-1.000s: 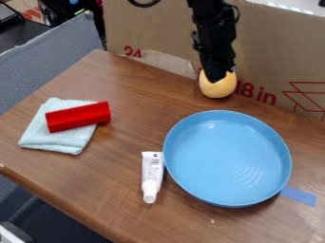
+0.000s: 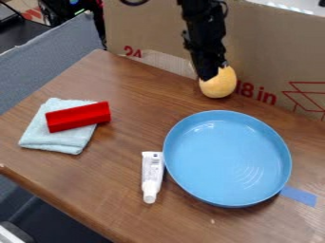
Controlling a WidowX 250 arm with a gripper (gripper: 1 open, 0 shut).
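Observation:
The black gripper (image 2: 210,65) hangs at the top centre, just over a round yellow-orange object (image 2: 219,84) near the back of the wooden table, by the cardboard. Its fingertips are at or just behind the top of that object; whether they touch it, and how the fingers stand, is hard to tell.
A blue plate (image 2: 229,157) lies at the right, with a white tube (image 2: 151,177) left of it. A red block (image 2: 79,116) rests on a folded light cloth (image 2: 53,138) at the left. Cardboard (image 2: 286,71) bounds the back; the middle-left tabletop is clear.
The gripper has shifted slightly to the left over the yellow object, which looks nearly unmoved. The plate, tube, block and cloth are unchanged.

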